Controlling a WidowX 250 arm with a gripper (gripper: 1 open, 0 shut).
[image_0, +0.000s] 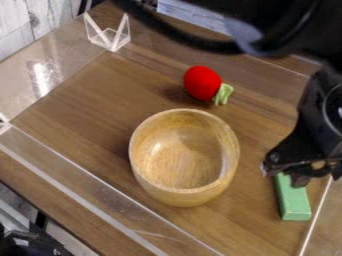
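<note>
My gripper (299, 164) is at the right edge, dark and blurred, over the upper end of a green block (294, 204) that lies on the wooden table. I cannot tell how far its fingers stand apart or whether they touch the block. A light wooden bowl (160, 180) sits left of the block, empty. A red round object with a light green top (202, 82) lies above the bowl.
Clear plastic walls (80, 187) border the table at the left and bottom. A small clear plastic piece (110, 32) stands at the upper left. Bare table (80, 120) lies left of the bowl.
</note>
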